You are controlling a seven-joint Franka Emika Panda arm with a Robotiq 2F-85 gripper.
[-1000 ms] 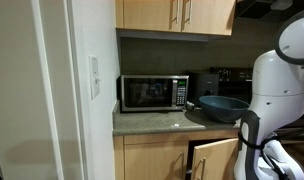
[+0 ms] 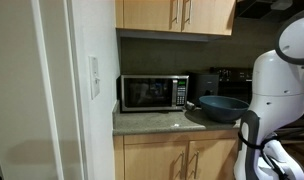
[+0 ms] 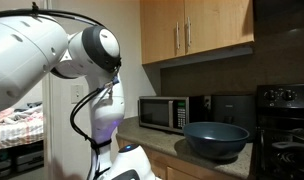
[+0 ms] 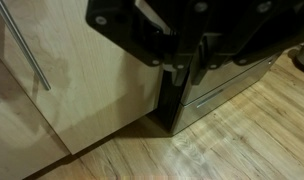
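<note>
The lower cabinet door (image 2: 215, 160) on the right lies closed or nearly so beside the left door (image 2: 152, 160), each with a bar handle (image 2: 195, 164). In the wrist view, pale wood doors fill the left side, with a long metal handle (image 4: 24, 48) at upper left. My gripper is low in front of the door's right part, near the dark gap beside a metal-fronted appliance (image 4: 214, 100), well away from that handle. Its fingers look shut; what may be between them is hidden. Both exterior views leave the fingertips out of sight.
On the counter (image 2: 152, 123) stand a microwave (image 2: 154, 93) and a large dark blue bowl (image 3: 216, 140). A black stove (image 3: 282, 125) is to the right. Wooden floor (image 4: 232, 150) lies open below the gripper.
The right lower cabinet door has swung inward from partly open, and the dark gap at its left edge has closed up. The arm has shifted slightly.
</note>
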